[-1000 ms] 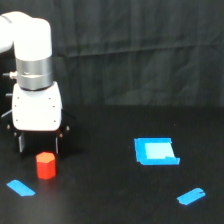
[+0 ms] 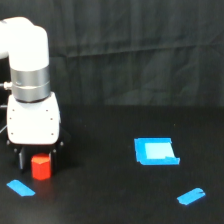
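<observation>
My white arm [image 2: 30,100] stands at the left, its black gripper [image 2: 41,160] low at the tabletop around a red block [image 2: 41,168]. The block sits between or just in front of the dark fingers; whether they press on it cannot be told.
A white square framed in blue tape [image 2: 157,151] lies at the middle right. Blue tape strips lie at the front left [image 2: 20,188] and front right [image 2: 191,196]. The dark table [image 2: 112,190] is otherwise clear, with a black curtain behind.
The arm and gripper have come down and forward onto the red block, which now looks slightly further left and is partly covered by the fingers.
</observation>
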